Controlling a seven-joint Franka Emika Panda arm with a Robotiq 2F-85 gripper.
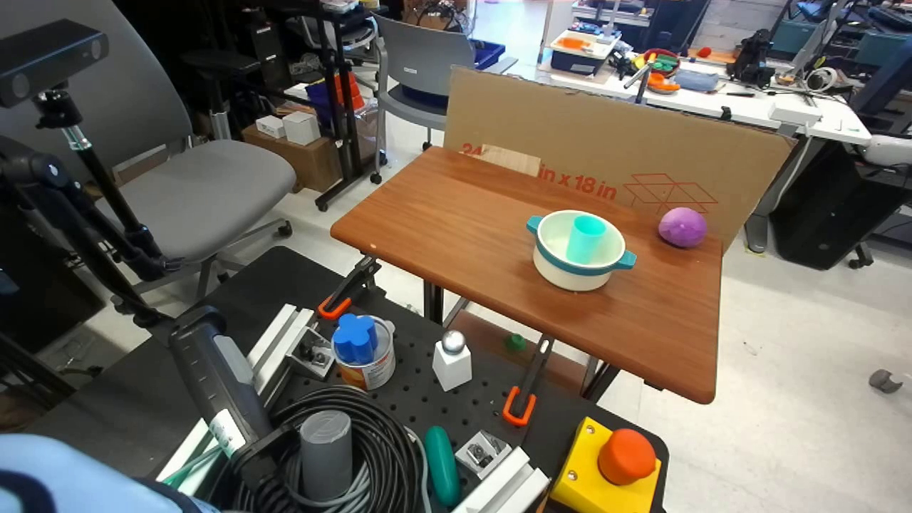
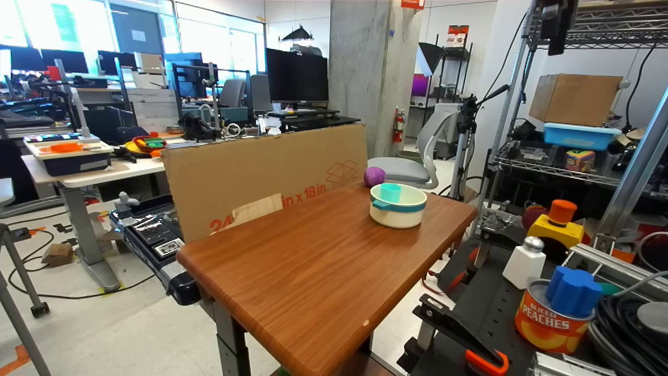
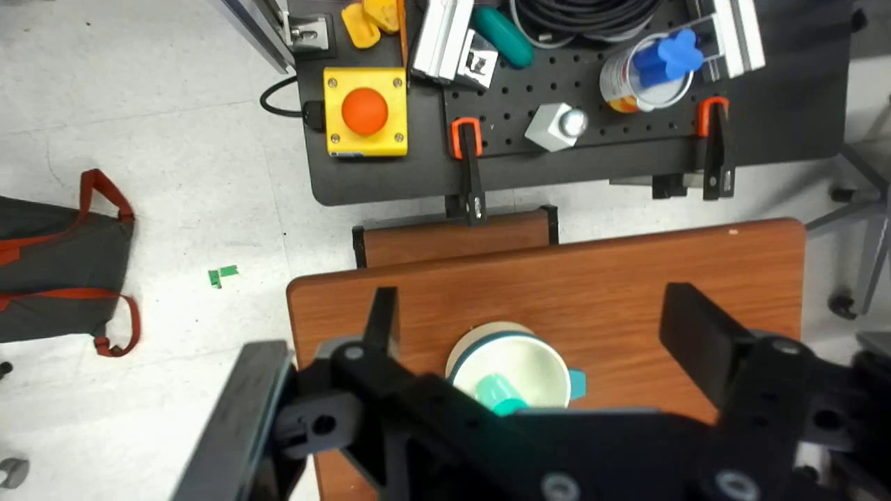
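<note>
A cream pot [image 1: 560, 271] with teal handles stands on the wooden table [image 1: 479, 222]. Inside it is a turquoise cup [image 1: 586, 239], its rim above the pot's. Close to the cardboard, at the table's far right corner in exterior view 1, lies a purple ball [image 1: 683, 227]. The wrist view looks down from above: my gripper is open, fingers wide apart with nothing between them. The pot [image 3: 541, 367] shows low in that view, between the fingers but well below them, its lower part hidden by the gripper body. The ball is not visible there.
A cardboard sheet [image 2: 269, 164] walls off one long side of the table. Opposite is a black bench with a yellow emergency-stop box [image 3: 365, 142], a peach can [image 2: 551, 322], a white shaker [image 2: 524, 263] and clamps [image 1: 530, 380]. Much of the tabletop is bare.
</note>
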